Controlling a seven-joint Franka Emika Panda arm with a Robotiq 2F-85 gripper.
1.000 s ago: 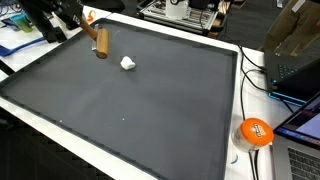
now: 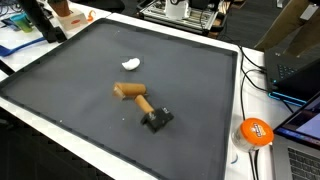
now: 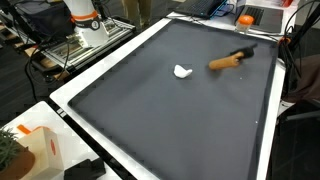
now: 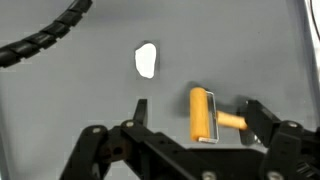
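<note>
An orange-brown cylinder (image 4: pixel 200 114) with a pale metal edge lies on the grey board, toward its right in the wrist view. A shorter orange piece (image 4: pixel 232 120) sticks out beside it toward a black part, half hidden behind a finger. The same cylinder (image 2: pixel 128 89) and black part (image 2: pixel 156 119) show in exterior view 1; exterior view 2 has the cylinder (image 3: pixel 225 62) near the board's far right. A small white piece (image 4: pixel 146 60) lies apart from it. My gripper is open, its fingers (image 4: pixel 140 110) well apart, with the cylinder seen in the gap; the height above it is unclear.
The grey board (image 2: pixel 75 85) has wide bare room around these pieces. An orange-topped cup (image 2: pixel 254 133) and a laptop (image 2: pixel 290 80) stand beyond its right edge. A black ribbed cable (image 4: pixel 45 39) crosses the wrist view's upper left.
The orange-brown cylinder was up at the board's back left about a second ago; now it shows near the middle with the black part beside it. The white piece stays in place.
</note>
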